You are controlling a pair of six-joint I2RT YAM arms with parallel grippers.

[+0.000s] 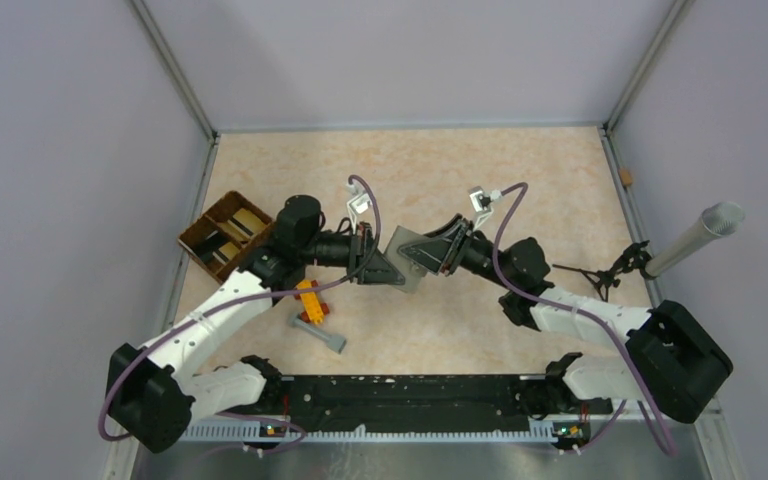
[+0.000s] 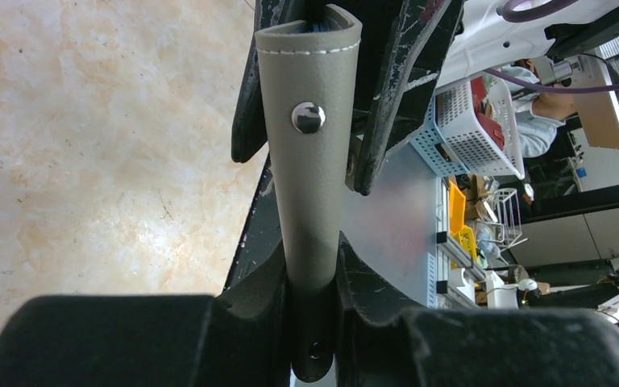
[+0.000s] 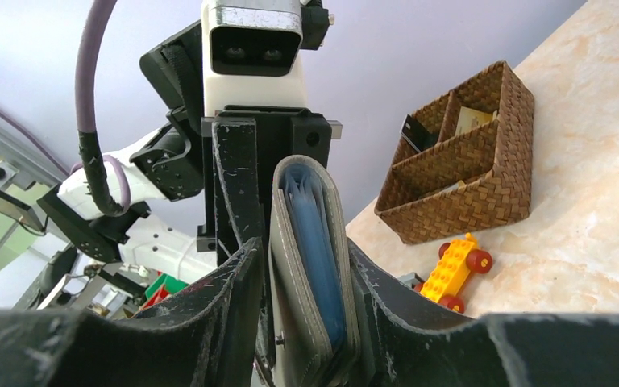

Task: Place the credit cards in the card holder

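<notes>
The grey leather card holder is held upright between the two arms over the middle of the table. My left gripper is shut on it; a snap stud and stitched rim show at its upper part. My right gripper is at the holder's other side, its fingers around it; whether they grip is unclear. In the right wrist view the holder's mouth shows blue clear sleeves inside. No loose credit card is clearly recognisable.
A woven compartment basket with items inside stands at the left. A yellow toy car and a grey tool lie below it. A black stand is at the right edge. The back of the table is clear.
</notes>
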